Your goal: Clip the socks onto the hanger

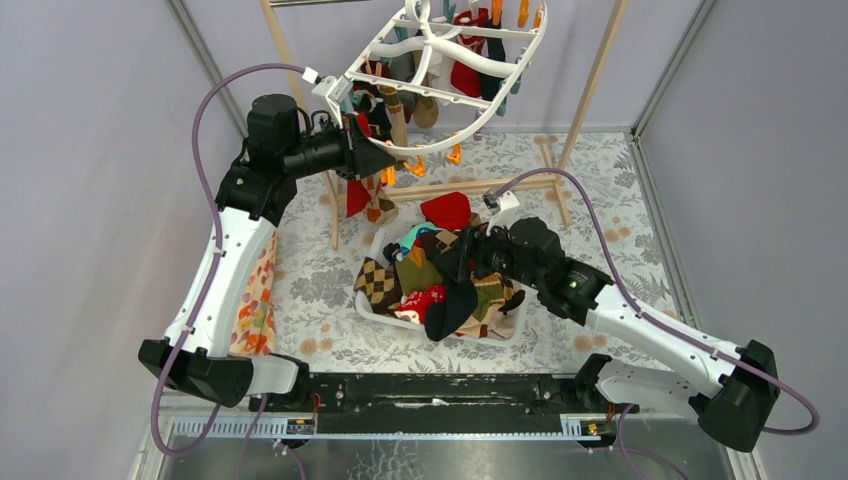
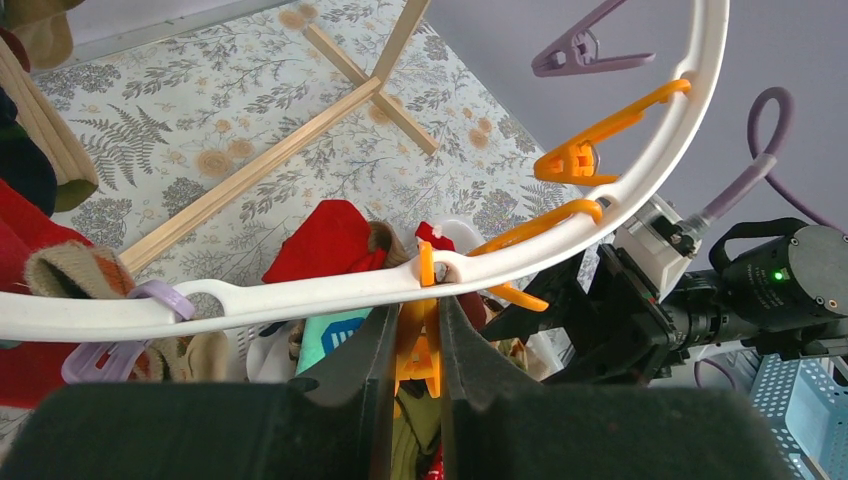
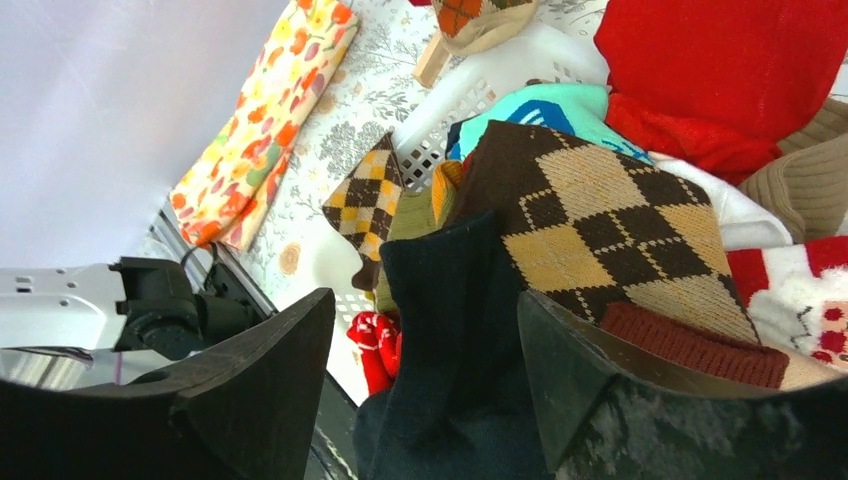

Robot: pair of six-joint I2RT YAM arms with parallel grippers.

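My left gripper is shut on an orange clip (image 2: 425,271) on the white hanger (image 2: 120,318), which carries socks and other clips at the back. My right gripper is open above a basket (image 3: 470,85) heaped with socks. A black sock (image 3: 440,320) lies between and beneath its fingers, beside a brown argyle sock (image 3: 600,250); whether the fingers touch it I cannot tell.
A wooden stand (image 1: 590,80) holds the hanger at the back. Orange floral fabric (image 3: 260,130) lies at the left. Patterned floor shows right of the basket (image 1: 610,270).
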